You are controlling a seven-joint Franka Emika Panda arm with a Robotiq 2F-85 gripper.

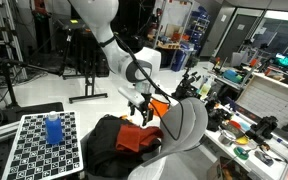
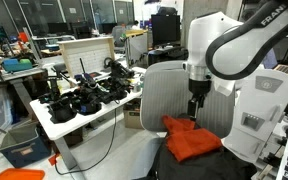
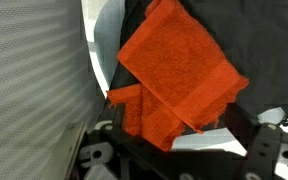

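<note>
A red-orange cloth lies rumpled on a black seat or dark cloth, beside a curved grey mesh backrest. Above the cloth hangs my gripper, pointing downward. In the wrist view the cloth spreads below the gripper, its lower folds reaching between the fingers. The fingers stand wide apart and hold nothing. Whether the fingertips touch the cloth I cannot tell.
On a black-and-white checkered board at the left stands a blue bottle. The grey backrest rises close along the wrist view's left side. A cluttered white table stands behind.
</note>
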